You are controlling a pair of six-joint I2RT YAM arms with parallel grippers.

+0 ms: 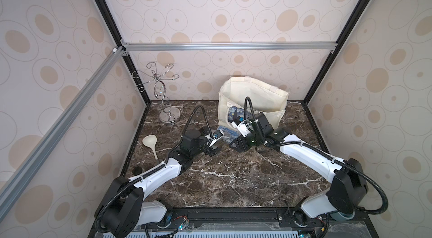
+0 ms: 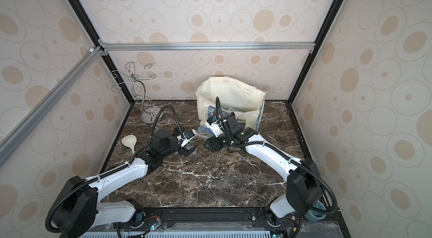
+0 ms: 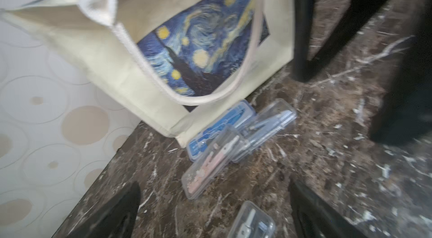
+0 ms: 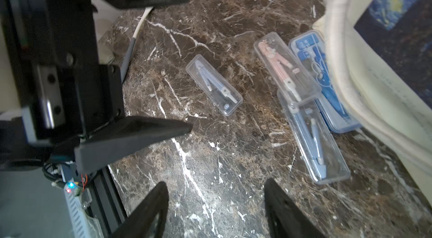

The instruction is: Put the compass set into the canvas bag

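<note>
The cream canvas bag [image 1: 252,89] with a starry-night print stands at the back right. Clear compass cases lie on the table before it: one pink [image 4: 283,67], one with pale blue pieces [image 4: 312,148], a blue one [image 3: 216,125] against the bag, and a separate one [image 4: 213,85]. My left gripper [image 1: 215,143] hangs open above the cases, its fingertips blurred in its wrist view. My right gripper [image 1: 238,141] is beside it, in front of the bag, fingers apart with nothing seen between them.
A metal stand [image 1: 170,114] is at the back left, with a white ladle [image 1: 149,141] before it. The front middle of the table is clear.
</note>
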